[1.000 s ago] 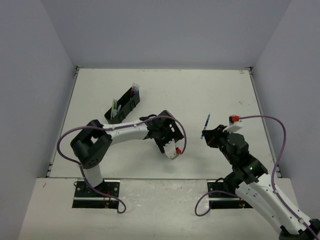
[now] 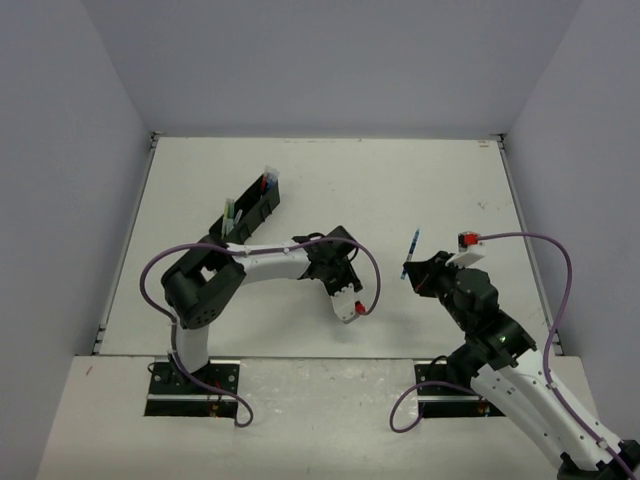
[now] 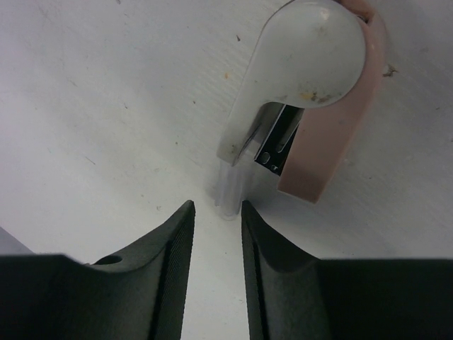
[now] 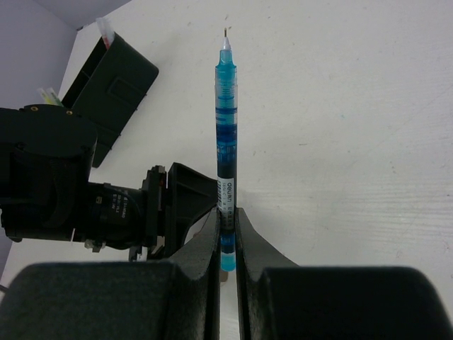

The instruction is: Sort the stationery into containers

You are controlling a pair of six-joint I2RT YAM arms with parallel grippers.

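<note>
In the left wrist view, a pink-and-white stationery item with a black metal part and a clear tip lies on the table. My left gripper stands open close by, with the clear tip lying just ahead of the gap between its fingertips. From above, that arm hides the item. My right gripper is shut on a blue pen, holding it near its lower end with the metal point away from the fingers. A black box at the back left contains several pens or similar items.
Bare white table spreads across the back and the right side. Grey walls enclose the back and sides. The left arm reaches across the middle, in front of the black box.
My left arm has shifted slightly, its wrist moving a little right and toward the front in the top view. The right arm and the blue pen look unmoved.
</note>
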